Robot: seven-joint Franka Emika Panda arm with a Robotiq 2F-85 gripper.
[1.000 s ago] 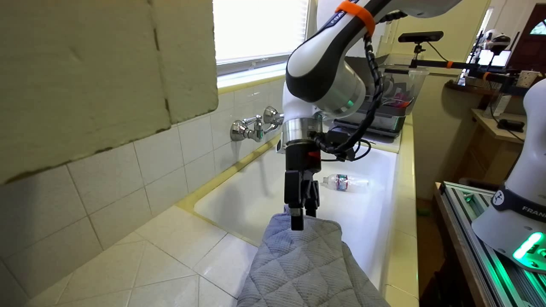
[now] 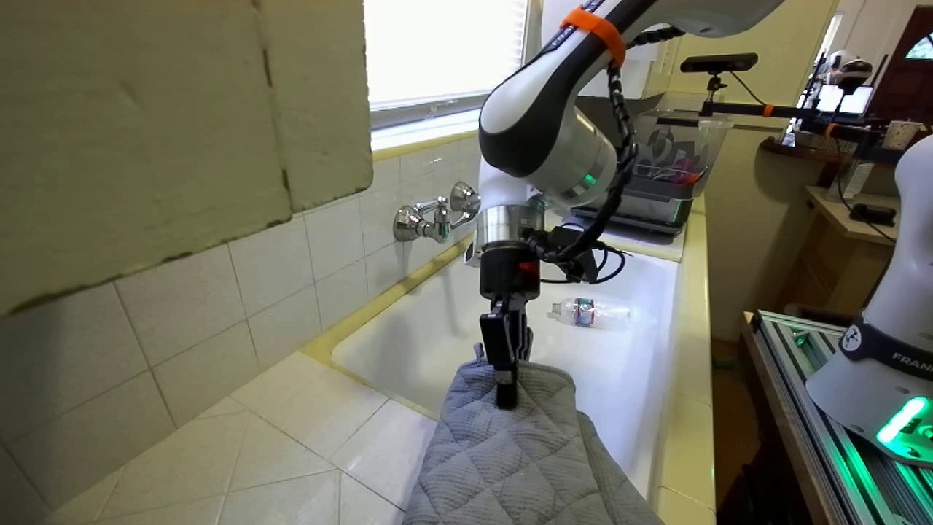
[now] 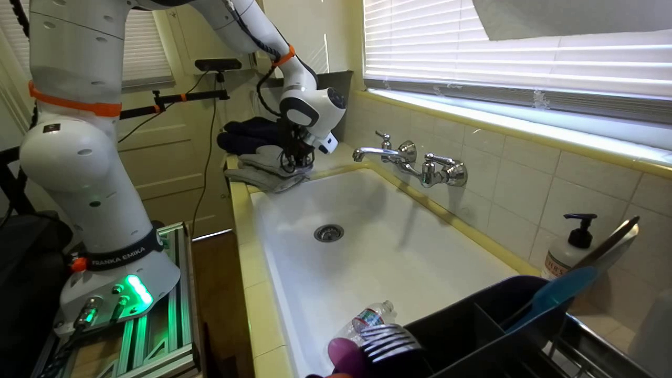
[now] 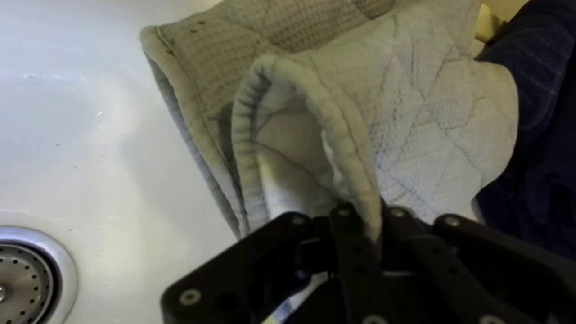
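Observation:
A grey quilted oven mitt (image 2: 516, 455) lies at the near edge of the sink, its cuff end towards the basin. My gripper (image 2: 509, 385) points down at that cuff and is shut on its edge. From the wrist view, the mitt's bound cuff (image 4: 345, 146) gapes open, and one side of the rim runs down between the black fingers of the gripper. A second grey mitt (image 4: 216, 70) with a waffle texture lies beside and partly beneath the held one. In exterior view 2 the gripper is mostly hidden behind cables, above the grey mitts (image 3: 264, 173).
Dark blue cloth (image 3: 252, 133) lies behind the mitts. The white sink (image 3: 403, 264) holds a clear plastic bottle (image 2: 590, 312) and is otherwise bare around its drain (image 3: 328, 233). A chrome faucet (image 3: 409, 160) juts from the tiled wall. A black utensil rack (image 3: 485, 327) stands at the far end.
My gripper has come down slightly and a little left in exterior view 1. Its fingers, apart before, have closed on the mitt's cuff.

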